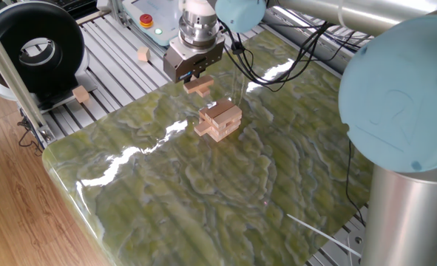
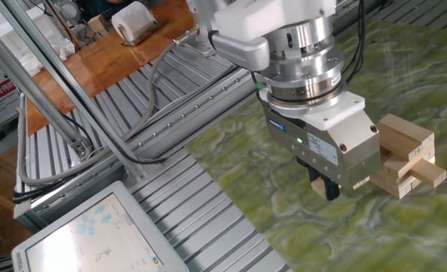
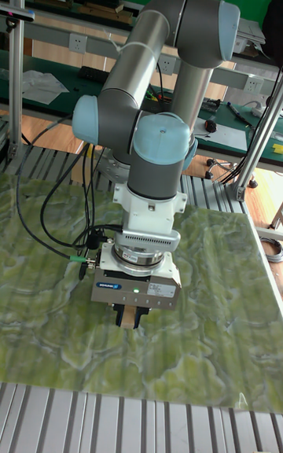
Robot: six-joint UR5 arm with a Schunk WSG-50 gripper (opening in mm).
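My gripper hangs just behind and to the left of a small stack of wooden blocks in exterior view 1. It is shut on a wooden block, held clear of the green table. A short wooden piece shows below that block; whether it is separate, I cannot tell. In exterior view 3, light wood fills the gap between the black fingers. Exterior view 2 shows the stack beside the gripper body, which partly covers it; one block sticks out from its side.
The green marbled tabletop is clear around the stack. Two loose wooden pieces lie off it, one on the slatted bench and another by a black ring. A teach pendant rests on the bench.
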